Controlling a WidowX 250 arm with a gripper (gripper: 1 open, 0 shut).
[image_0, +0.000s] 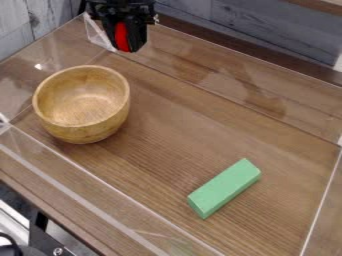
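Note:
My gripper (122, 22) is at the top left edge of the view, black and mostly out of frame, with a red object (122, 36) at its fingers, held up above the table behind the wooden bowl. Whether the fingers are closed on it is hard to tell. A pale, whitish shape sits just left of the red object. A wooden bowl (83, 130) stands empty at the left, and a green block (225, 188) lies at the lower right.
The wooden table (214, 110) is clear across its middle and right except for the green block. A grey wall borders the top left, and raised edges run along the back and right.

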